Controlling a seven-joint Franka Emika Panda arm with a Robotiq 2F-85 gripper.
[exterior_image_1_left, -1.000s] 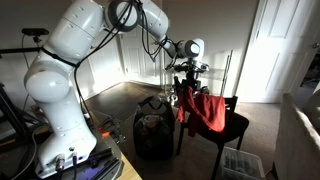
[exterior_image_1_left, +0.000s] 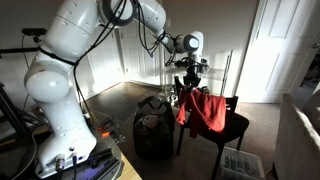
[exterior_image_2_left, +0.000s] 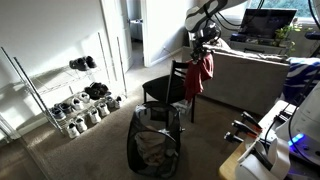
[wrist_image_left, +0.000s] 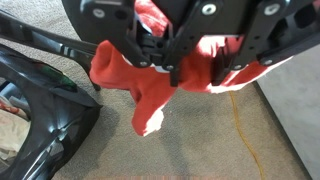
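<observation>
A red cloth (exterior_image_1_left: 207, 110) hangs over the back of a black chair (exterior_image_1_left: 232, 128); from the other side its drape (exterior_image_2_left: 199, 75) falls along the chair's edge. My gripper (exterior_image_1_left: 182, 84) points down at the cloth's upper left part. Seen from the wrist, red fabric (wrist_image_left: 155, 98) bunches below and between the dark fingers. These stand some way apart, and whether both touch the fabric cannot be made out. Part of the cloth is hidden behind the gripper body.
A black mesh hamper (exterior_image_2_left: 133, 152) with light clothing in it stands in front of the chair. Shoe racks (exterior_image_2_left: 70, 75) line the wall. A grey sofa (exterior_image_2_left: 238, 72) lies beyond the chair. Carpet (exterior_image_2_left: 75, 155) is clear left of the hamper.
The arm and gripper have stayed almost in place above the chair. The cloth's folds beside the gripper look slightly shifted; hamper and chair are unmoved.
</observation>
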